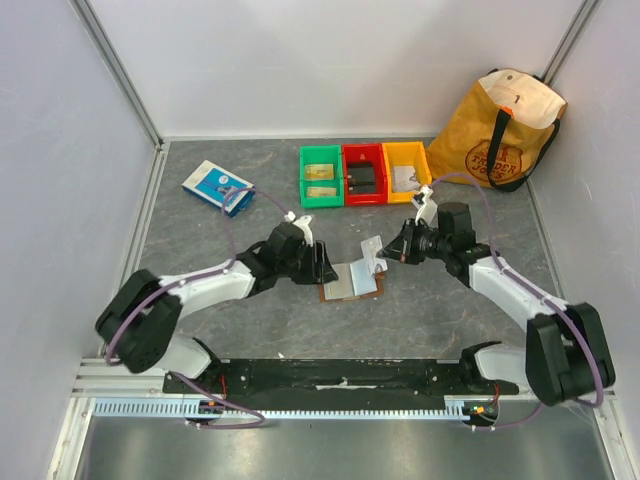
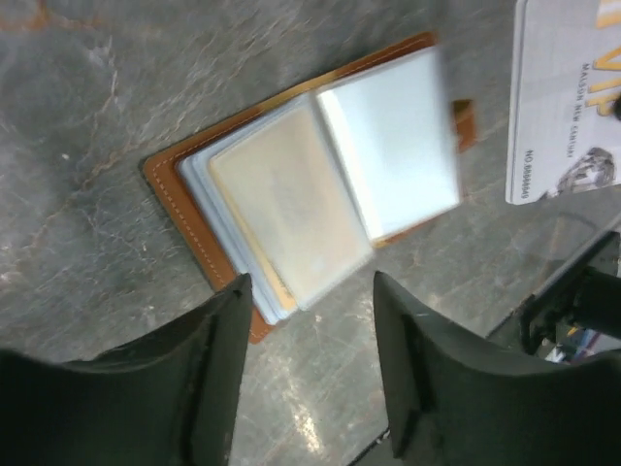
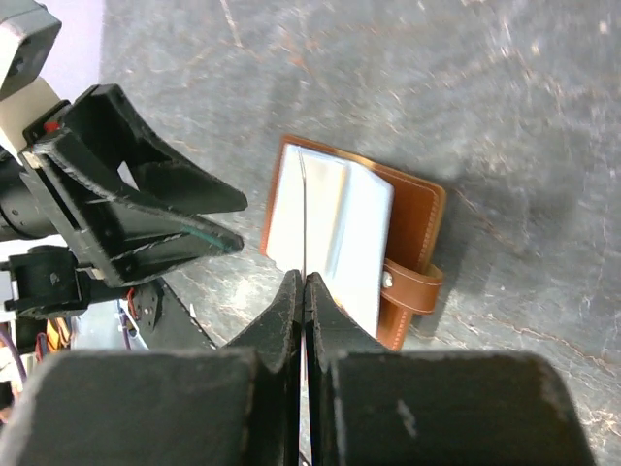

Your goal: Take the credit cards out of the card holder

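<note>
The brown card holder [image 2: 175, 194] lies open on the table, clear sleeves [image 2: 291, 194] on one half and a pale panel [image 2: 393, 141] on the other. My right gripper is shut on a white printed card, raised above the holder; in the right wrist view the card [image 3: 304, 209] shows edge-on as a thin line. Over the holder's left end, my left gripper stands partly open, with nothing held between its fingers. Whether more cards sit inside the sleeves cannot be made out.
Green [image 1: 320, 191], red [image 1: 364, 150] and yellow [image 1: 418, 157] bins stand at the back, each with items inside. A tan bag [image 1: 490, 130] leans at the back right, and a blue-and-white box [image 1: 217, 187] lies back left. Table space around the holder is clear.
</note>
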